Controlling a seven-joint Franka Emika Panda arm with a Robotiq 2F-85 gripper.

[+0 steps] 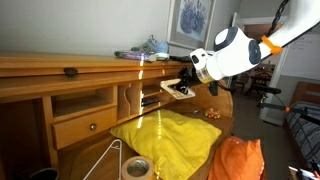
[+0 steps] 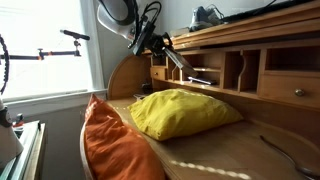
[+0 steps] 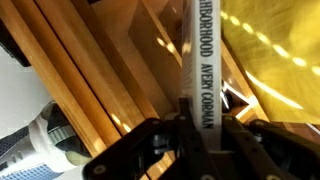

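Observation:
A book (image 3: 205,65) runs up the wrist view, its spine lettered "NEIGHBORHOOD" and "AVERY CORMAN". My gripper is shut on its lower end. In exterior view 1 the gripper (image 1: 187,77) holds the book (image 1: 178,90) in the air before the desk's cubbyholes, above the yellow pillow (image 1: 172,140). From exterior view 2, the book (image 2: 180,60) slants down from the gripper (image 2: 163,45) toward the compartments. The book's full face is not shown there.
An orange cushion (image 1: 238,158) lies on the right. A roll of tape (image 1: 137,168) and a bent white rod (image 1: 105,155) rest on the desk at the front. Various items (image 1: 150,48) sit on the top shelf, close to the arm.

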